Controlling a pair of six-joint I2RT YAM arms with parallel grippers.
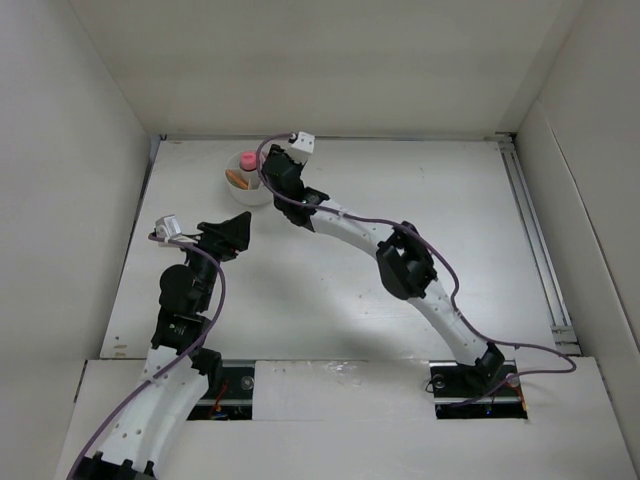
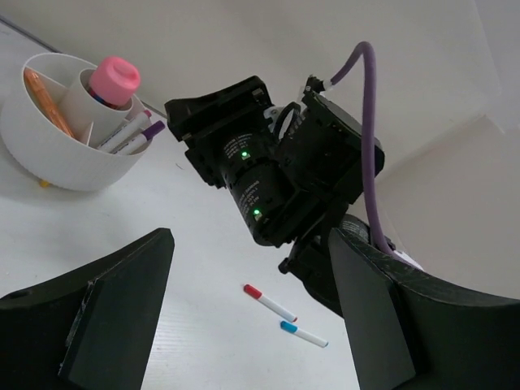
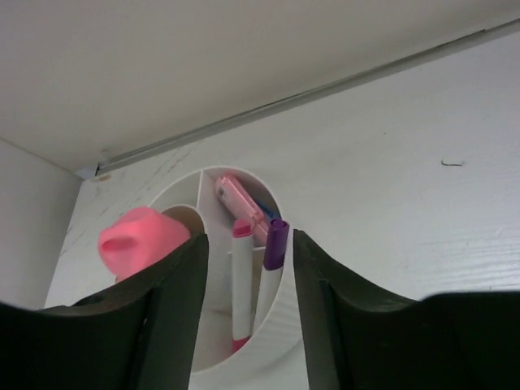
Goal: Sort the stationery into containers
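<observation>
A white divided container (image 1: pixel 240 196) holds a pink cylindrical item (image 2: pixel 114 77), an orange item (image 2: pixel 45 101) and several pens. My right gripper is open over the container's near rim, beside a white pink-capped pen (image 3: pixel 242 284) and a purple-capped pen (image 3: pixel 275 244); whether it touches them is unclear. My left gripper stands open at the left of the table, front of the container, with nothing between its fingers. A red-capped marker (image 2: pixel 272 303) and a blue-capped marker (image 2: pixel 305 333) lie loose on the table in the left wrist view.
Walls (image 1: pixel 75 200) enclose the white table (image 1: pixel 300 300) at the back and sides. The right arm lies diagonally across the table's right half. Bare table shows at the front middle and the back right.
</observation>
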